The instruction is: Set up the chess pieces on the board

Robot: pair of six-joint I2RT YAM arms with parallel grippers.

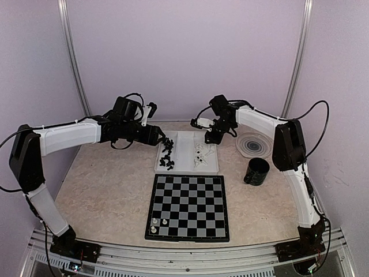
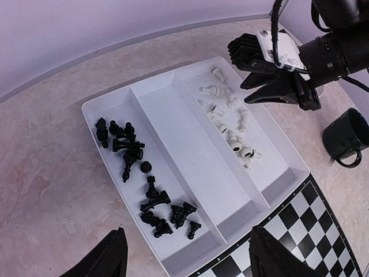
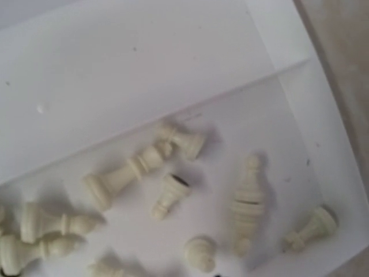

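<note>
The chessboard (image 1: 188, 206) lies at the front of the table, with three white pieces (image 1: 165, 221) standing near its front left corner. Behind it is a white divided tray (image 1: 185, 151). Black pieces (image 2: 151, 202) lie jumbled in the tray's left compartment, white pieces (image 3: 249, 202) in its right one. My left gripper is open and empty, near the tray's left side. Over the back of the white pieces hovers my right gripper, its fingers parted and no piece visible between them; the right wrist view barely shows its fingertips.
A black mug (image 1: 256, 171) stands right of the tray, with a round grey lid-like disc (image 1: 254, 145) behind it. The tray's middle compartment is bare. Open table lies left of the board and to its right.
</note>
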